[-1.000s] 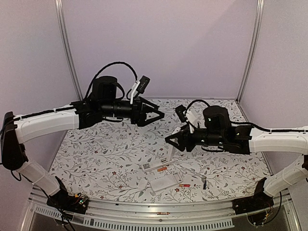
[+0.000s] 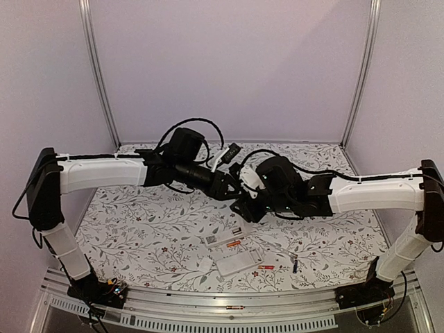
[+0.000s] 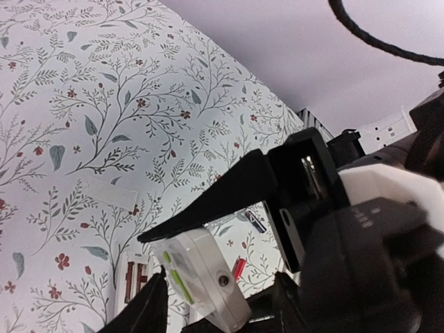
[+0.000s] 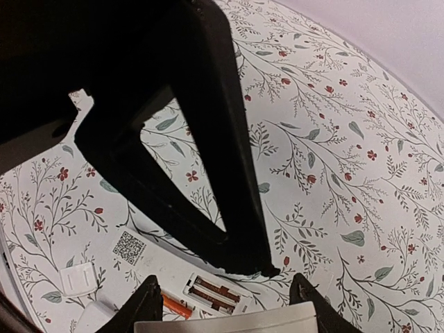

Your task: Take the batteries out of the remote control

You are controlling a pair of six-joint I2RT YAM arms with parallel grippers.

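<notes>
A white remote (image 3: 218, 288) with green marks on one face is held above the table by my right gripper, which is shut on it. In the right wrist view only the remote's edge shows at the bottom. My left gripper is part open, its fingers on either side of the remote; whether they touch it is unclear. Another white remote (image 2: 223, 237), its battery compartment uncovered, lies on the table. An orange battery (image 2: 234, 243), a red battery (image 2: 266, 267) and a dark blue battery (image 2: 295, 266) lie nearby.
A flat white body (image 2: 238, 263) lies in front of the uncovered remote, with a small white piece (image 4: 78, 279) to its left. Both arms meet close together over mid-table. The flowered table (image 2: 139, 229) is clear at left and back.
My left gripper has moved right and lower, to meet the right one. My right arm has shifted left with its held remote. Things on the table have stayed put.
</notes>
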